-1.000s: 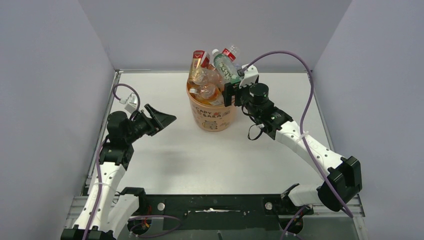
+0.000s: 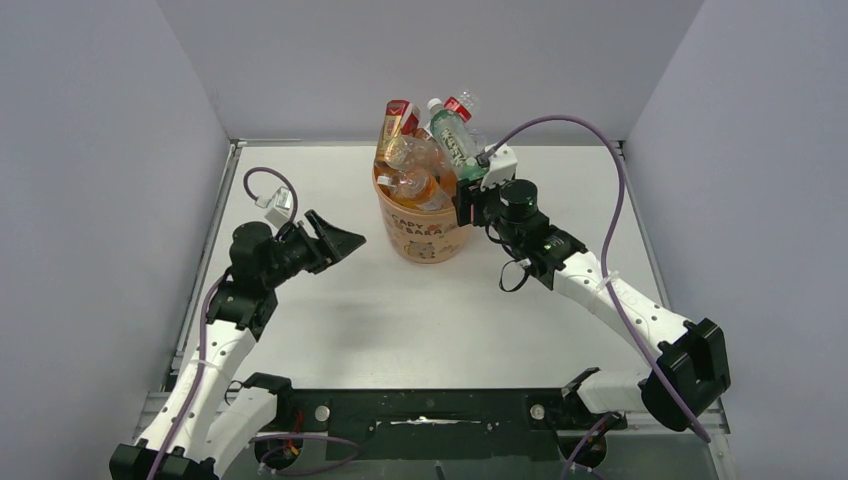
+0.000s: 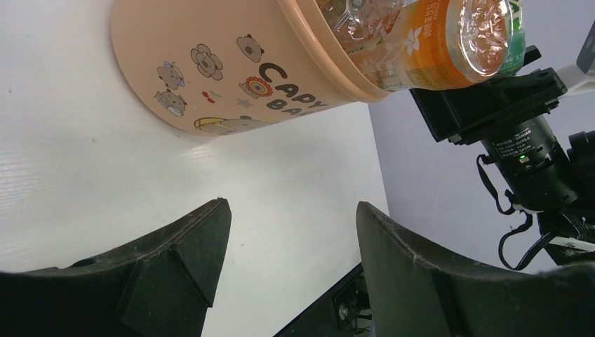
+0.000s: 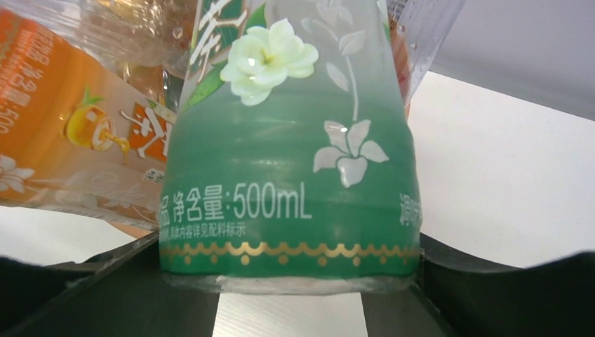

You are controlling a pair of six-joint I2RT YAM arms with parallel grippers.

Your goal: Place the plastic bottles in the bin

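A peach bin is heaped with plastic bottles: a green-labelled one leaning on top, an orange-labelled one and others. My left gripper stands open left of the bin, empty, above bare table in its wrist view. My right gripper is at the bin's right rim, at the base of the green bottle. In the right wrist view its fingers lie either side of that base; whether they grip it or stand just clear is unclear.
The white table is clear in front of and beside the bin. Grey walls enclose the back and both sides. A dark panel runs along the front edge.
My left gripper has moved right, toward the bin. My right gripper has shifted slightly down and right. The green bottle has moved slightly.
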